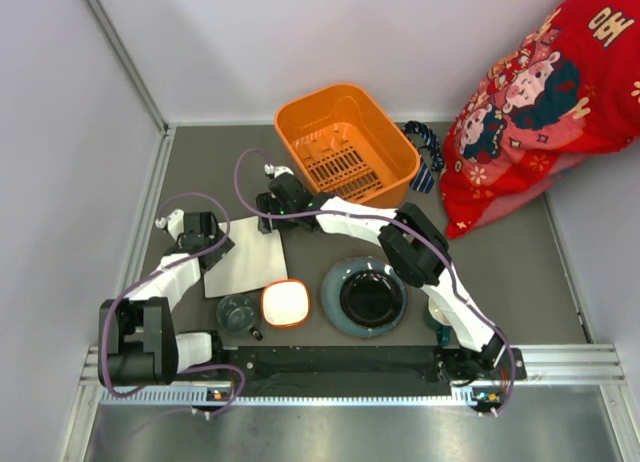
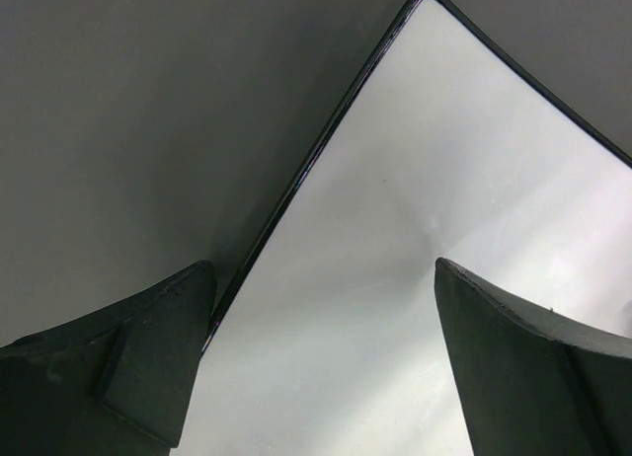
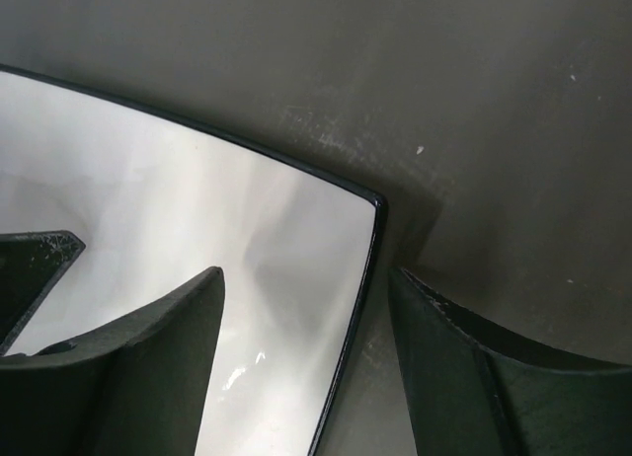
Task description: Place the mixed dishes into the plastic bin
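Observation:
A white square board with dark edging (image 1: 243,264) lies on the grey table. My open left gripper (image 1: 212,244) is over its left edge near a corner, nothing held between the fingers. My open right gripper (image 1: 270,218) straddles the edge by the opposite corner, also empty. The orange plastic bin (image 1: 398,132) stands behind the right arm. At the front lie a dark glass dish (image 1: 237,312), a white dish with orange rim (image 1: 285,302), a black plate (image 1: 370,300) in a blue-grey plate (image 1: 350,323), and a partly hidden white cup (image 1: 436,312).
A large red patterned bag (image 1: 530,102) fills the back right. A dark striped cloth (image 1: 423,172) lies beside the bin. The table is bare at back left and at right.

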